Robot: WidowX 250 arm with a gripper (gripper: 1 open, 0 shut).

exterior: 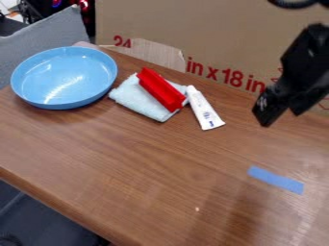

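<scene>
A red object (160,88) lies on a pale folded cloth (137,102) at the upper middle of the wooden table. Beside it, to the right, lies a white tube (205,110). A blue round dish (62,78) rests at the left. My black gripper (265,104) hangs at the upper right, right of the tube and apart from it, open, with nothing seen in it.
A cardboard wall (213,29) with red print stands behind the table. A grey fabric item (29,41) is at the back left. A strip of blue tape (275,180) lies at the lower right. The table's front and middle are clear.
</scene>
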